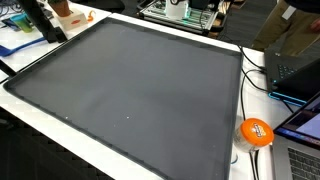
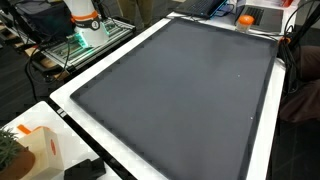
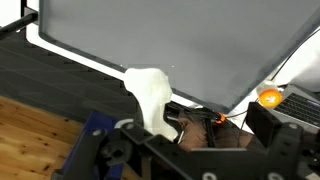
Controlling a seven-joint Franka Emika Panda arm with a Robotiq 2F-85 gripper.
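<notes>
Only the wrist view shows my gripper, its dark fingers spread wide apart along the bottom; the right finger [image 3: 263, 125] is the clearer one. A pale, elongated shape [image 3: 150, 90] shows toward the left finger; what it is and how far away it lies, I cannot tell. Below the gripper is a large dark grey board [image 3: 160, 40] with a white border. In both exterior views that board's surface [image 1: 130, 85] [image 2: 180, 90] is bare. Neither exterior view shows the gripper.
An orange-topped round container [image 1: 254, 134] [image 2: 245, 20] [image 3: 270, 97] stands beside the board near a laptop [image 1: 298, 158] [image 3: 300, 107]. Cables run along that side. At the opposite edge are a terracotta pot [image 2: 12, 152] and a beige box [image 2: 42, 155]. The board's middle is clear.
</notes>
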